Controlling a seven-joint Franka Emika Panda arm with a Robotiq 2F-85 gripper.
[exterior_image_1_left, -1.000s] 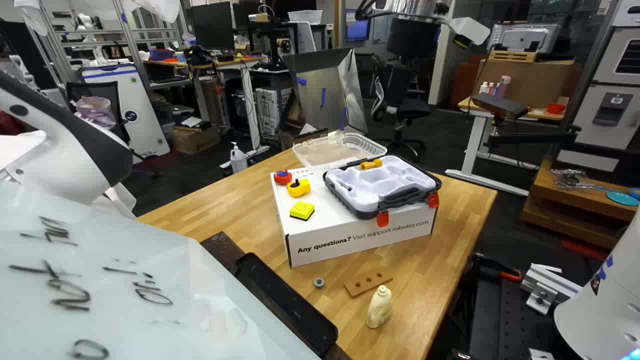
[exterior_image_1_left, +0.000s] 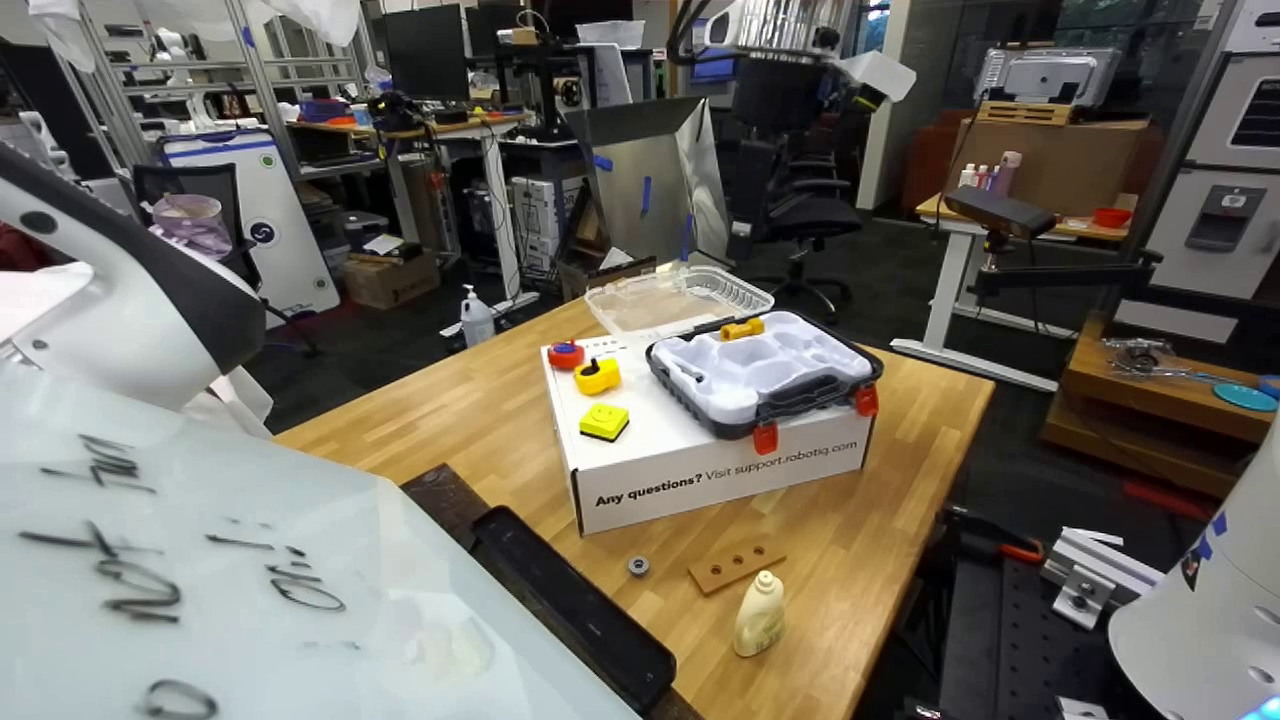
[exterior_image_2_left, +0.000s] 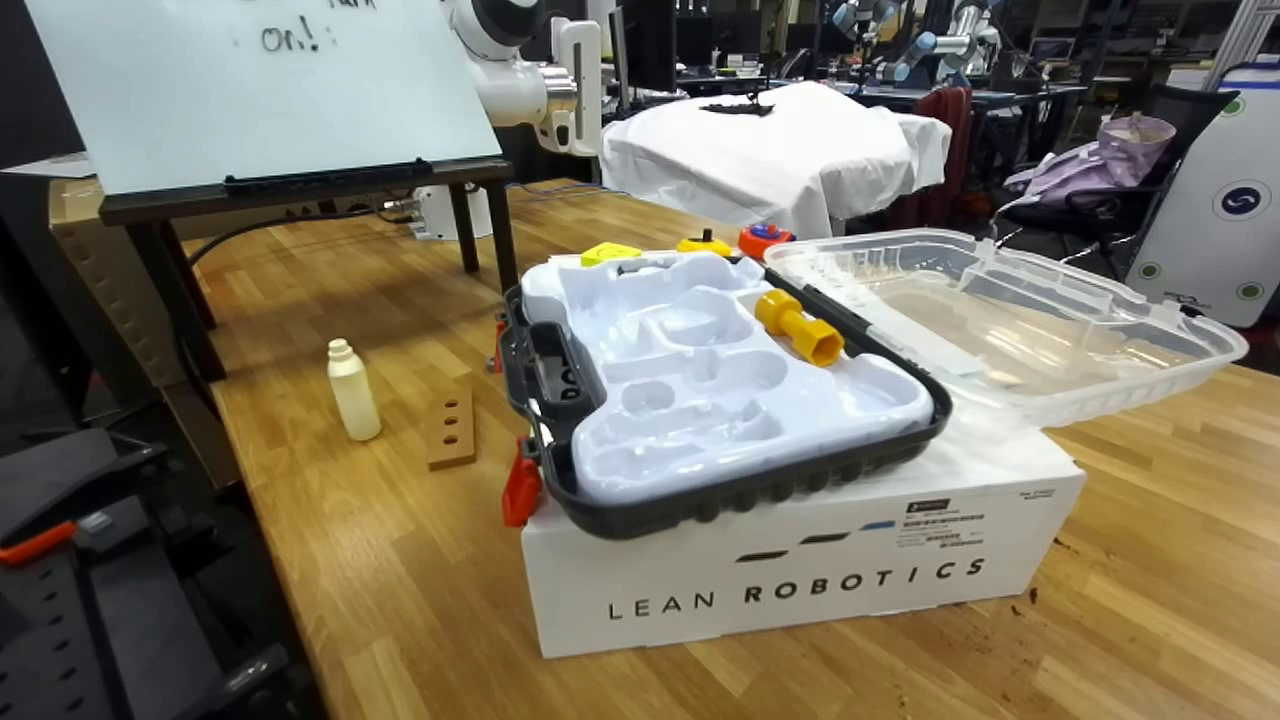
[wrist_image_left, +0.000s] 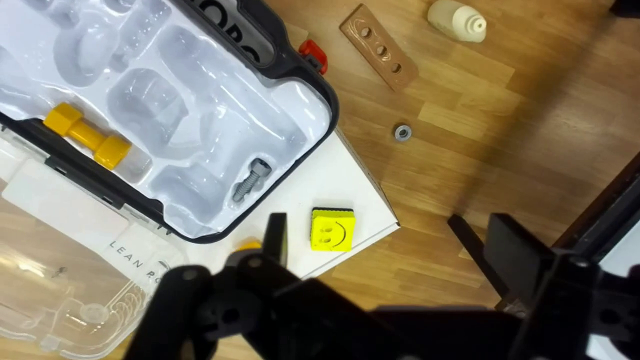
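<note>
In the wrist view my gripper is open, its two dark fingers wide apart with nothing held between them. Below, in the gap, a yellow smiley-face block (wrist_image_left: 333, 230) lies on the white box (wrist_image_left: 303, 198). Also on that box rests an open black case with a pale moulded tray (wrist_image_left: 210, 129). A yellow bolt-shaped piece (wrist_image_left: 87, 135) and a grey screw (wrist_image_left: 252, 179) sit in the tray. On the wooden table are a small grey ring (wrist_image_left: 402, 132), a brown three-hole strip (wrist_image_left: 379, 48) and a cream bottle (wrist_image_left: 457, 21).
A whiteboard (exterior_image_1_left: 252, 564) with a black ledge (exterior_image_1_left: 576, 606) stands beside the box. The case's clear lid (exterior_image_2_left: 1020, 312) hangs open over the far side. Yellow (exterior_image_1_left: 596, 376) and red (exterior_image_1_left: 565, 354) pieces share the box top. Bare table (exterior_image_2_left: 396, 564) surrounds the bottle and strip.
At the top of exterior view 1, a silvery object with a white block has shifted left. The things on the table and box stay put.
</note>
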